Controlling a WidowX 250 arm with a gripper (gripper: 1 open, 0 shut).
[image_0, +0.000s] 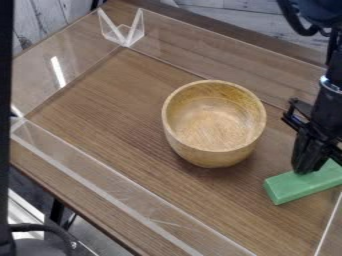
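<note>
My gripper (307, 158), black, is at the right edge of the table, pointing down at a green block (291, 188). Its fingertips are at the block's upper edge and look shut, with nothing visible between them. The block lies flat on the wood, partly hidden by the gripper at its right part. A round tan wooden bowl (213, 121) sits left of the gripper in the middle of the table.
The wooden table (107, 100) is mostly clear on the left and front. A clear plastic piece (123, 28) stands at the back left. Dark objects show at the left and lower-left edges.
</note>
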